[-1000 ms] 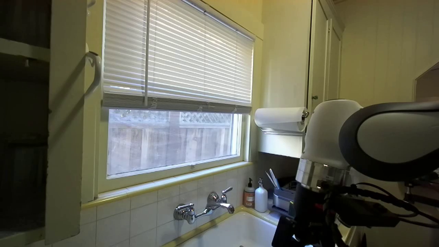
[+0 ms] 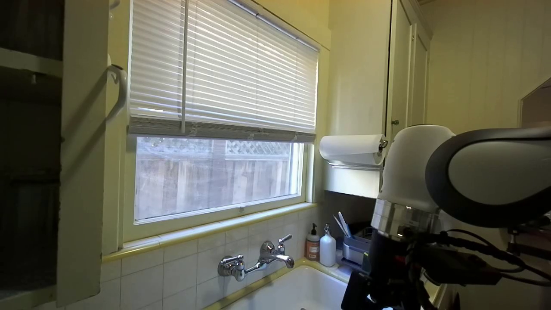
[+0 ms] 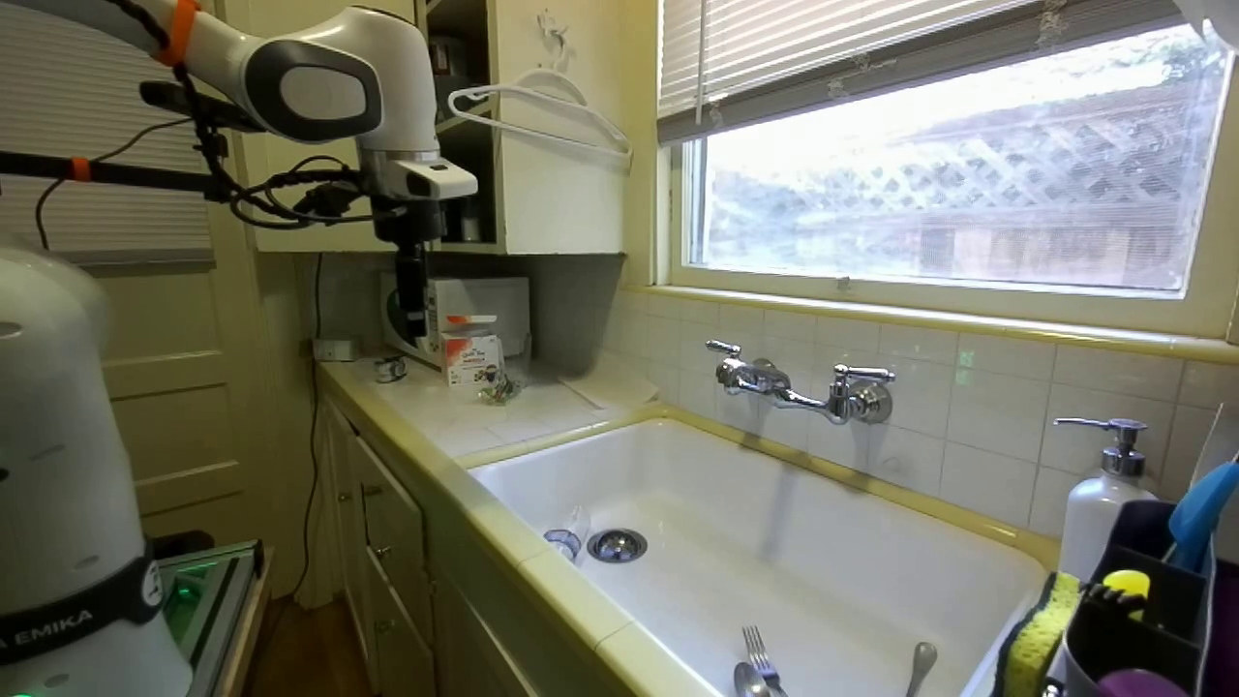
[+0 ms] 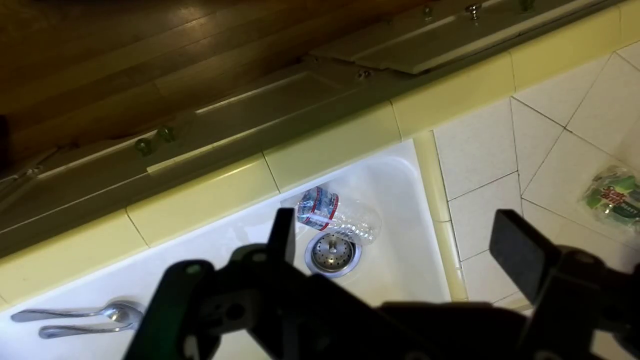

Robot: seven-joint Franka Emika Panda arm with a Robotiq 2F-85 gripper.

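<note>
My gripper stands open in the wrist view, its two dark fingers wide apart and nothing between them. It hangs above the sink's corner and the counter. Beyond the fingertips, a clear plastic bottle with a blue and red label lies on its side in the sink, next to the drain. Two pieces of metal cutlery rest on the sink floor at the lower left. On the tiled counter to the right is a clear green-and-red package. Exterior view 2 shows the gripper pointing down, high over the counter.
A white and orange box stands on the counter near a white appliance. The wall faucet juts over the sink. White hangers hang from the cabinet. A soap bottle and a caddy occupy the sink's near right corner.
</note>
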